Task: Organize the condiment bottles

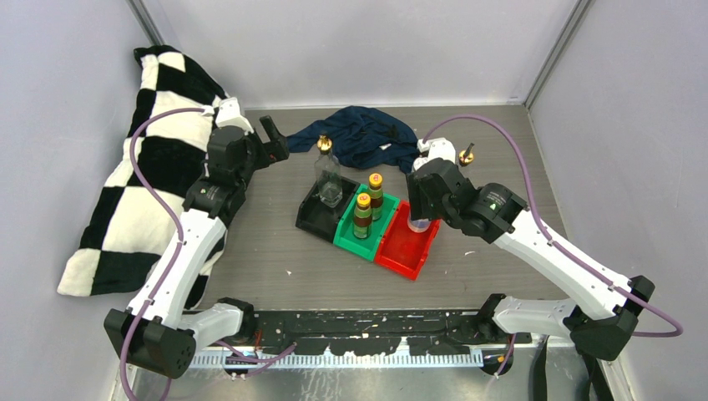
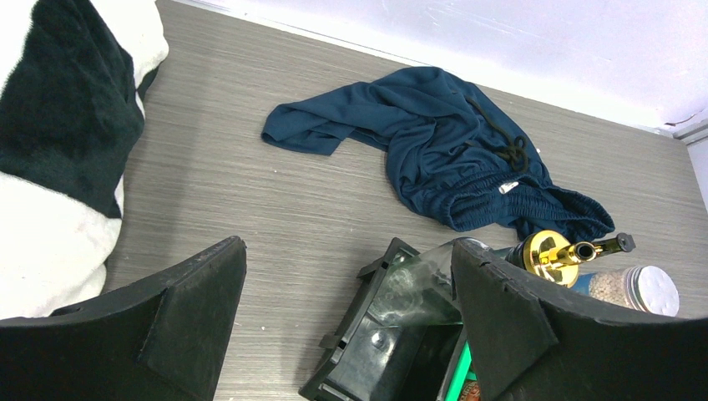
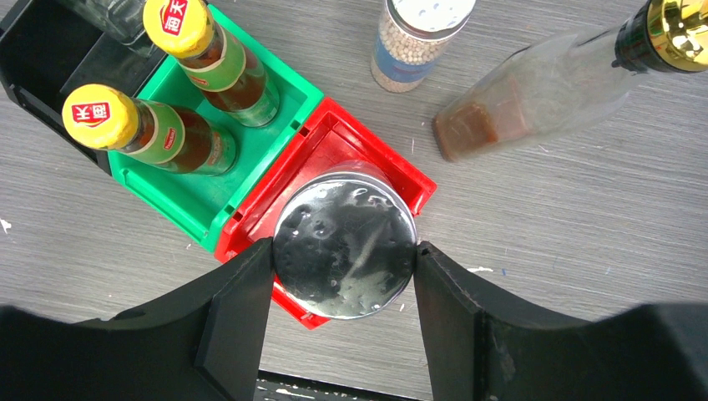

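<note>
A silver-lidded jar [image 3: 345, 249] is clasped by my right gripper, shut on its lid, over the red bin [image 3: 334, 138]. Whether the jar touches the bin floor I cannot tell. Two yellow-capped sauce bottles [image 1: 362, 215] stand in the green bin [image 1: 351, 243]. In the black bin [image 1: 311, 219] leans a clear bottle with a gold spout [image 1: 328, 180]. A second gold-topped bottle [image 3: 534, 92] and a white-lidded shaker [image 3: 409, 46] are outside the bins, to their right. My left gripper is open and empty, left of the black bin.
A dark blue cloth [image 1: 359, 138] lies crumpled behind the bins. On the left rests a black-and-white checkered cushion [image 1: 138, 180]. Bare table [image 1: 275, 251] is free left of the bins and in front of them.
</note>
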